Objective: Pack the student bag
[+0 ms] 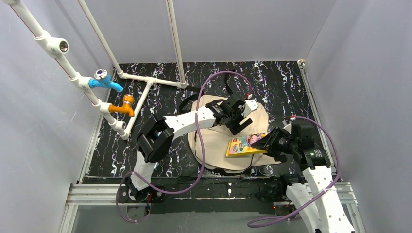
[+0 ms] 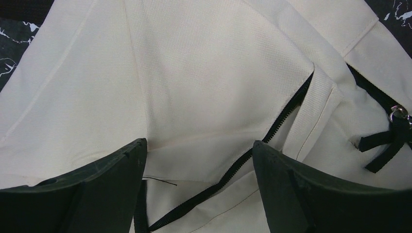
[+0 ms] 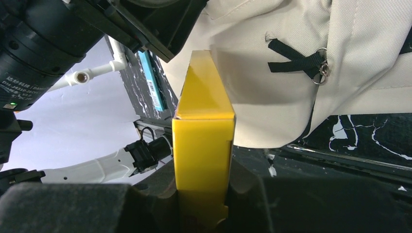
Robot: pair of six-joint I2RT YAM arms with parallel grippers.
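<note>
The cream student bag (image 1: 212, 141) lies flat on the table, its black zipper (image 2: 233, 170) forming a narrow gap across the cloth. Over its upper middle my left gripper is open, with bag cloth and part of the zipper seen between its fingers. Whether the fingers touch the cloth I cannot tell. From the right, my right gripper (image 1: 262, 142) is shut on the yellow box (image 3: 204, 145), whose printed face shows in the top view. That box reaches over the bag's lower right part, with its near end between the right fingers.
A teal box (image 3: 152, 80) lies on the black marbled table (image 1: 286, 87) left of the bag. White pipes with a blue tap (image 1: 104, 83) and an orange tap (image 1: 123, 106) stand at the left. The table's back right is clear.
</note>
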